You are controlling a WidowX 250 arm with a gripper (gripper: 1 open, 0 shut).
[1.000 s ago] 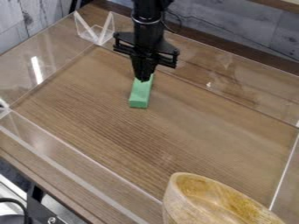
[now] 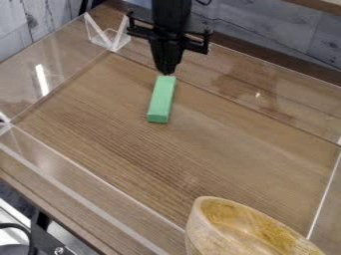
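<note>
The black gripper (image 2: 167,62) hangs at the top centre of the camera view, its narrow tip shut, with nothing visible between its fingers. Just below and slightly in front of it, a green rectangular bar (image 2: 162,100) lies lengthwise on the wooden table (image 2: 120,159). Whether the tip is at table height or above it I cannot tell; it appears apart from the bar.
A yellow bowl-like object (image 2: 240,229) is at the front right. Clear plastic pieces (image 2: 107,32) sit at the upper left edge. Black cables lie at the lower left corner. The middle and right of the table are otherwise clear.
The gripper has moved back, toward the top of the view, uncovering more of the green bar, which lies in about the same place.
</note>
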